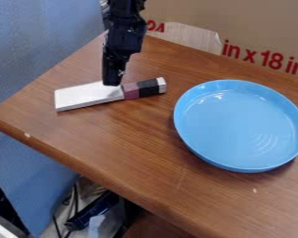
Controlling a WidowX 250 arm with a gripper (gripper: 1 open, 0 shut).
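Note:
A long white object (83, 96) with a dark maroon-and-black end (145, 88) lies on the wooden table. My black gripper (113, 76) comes down from the top, its fingertips at or just over the white part near the dark end; whether it is open or shut, or touches the object, is unclear. To the right sits a light blue plate (238, 125).
The wooden table (139, 158) is bare in its front part. A cardboard box (238, 28) with red lettering stands behind. A blue surface (27, 65) runs along the left, with dark items below the table's left edge.

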